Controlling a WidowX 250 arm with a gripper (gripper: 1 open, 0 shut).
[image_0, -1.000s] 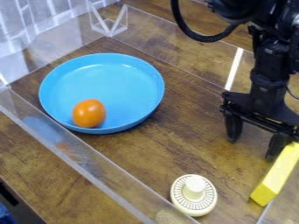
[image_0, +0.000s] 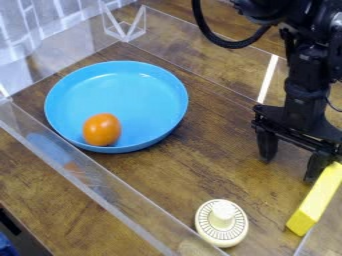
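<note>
My black gripper (image_0: 290, 148) is low at the right of the view, with two dark fingertips apart, one near the wooden surface and the other by the upper end of a yellow block (image_0: 313, 208). It stands open; whether the block touches the right finger is unclear. A blue plate (image_0: 140, 92) at the upper left holds an orange round object (image_0: 102, 130). A white ridged round object (image_0: 222, 224) sits at the lower middle.
Clear low walls (image_0: 80, 182) run along the left and lower left. The wooden surface (image_0: 187, 165) between plate and gripper is bare.
</note>
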